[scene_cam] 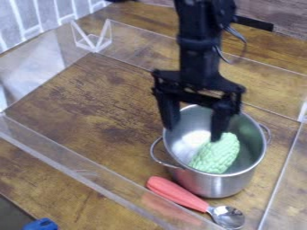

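My black gripper [196, 121] hangs over the steel pot [214, 183], its fingers open and reaching down to about the rim, blurred by motion. Inside the pot lies a pale green, bumpy object [216, 157], partly below the fingers, with nothing visibly held between them. A spoon with a red handle [175, 194] and a steel head lies in front of the pot.
A clear-walled enclosure [72, 157] surrounds the wooden surface [90, 108], whose left part is free. A small blue object [41, 224] sits at the lower left corner, and a grey slatted structure [30, 22] stands at the upper left.
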